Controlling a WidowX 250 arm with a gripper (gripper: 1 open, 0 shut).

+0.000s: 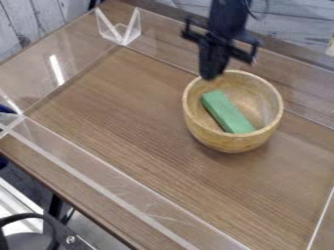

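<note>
A green block (228, 113) lies inside a round wooden bowl (251, 141) on the right half of the wooden table. My black gripper (209, 61) is raised beyond the bowl at the top of the view, blurred, apart from the block. I cannot make out its fingers clearly, but nothing shows held in it.
A clear plastic V-shaped object (119, 26) stands at the back left. The left and front of the table (104, 137) are bare. A wooden wall (300, 20) closes the back. A dark curved object (33, 230) sits at the lower left corner.
</note>
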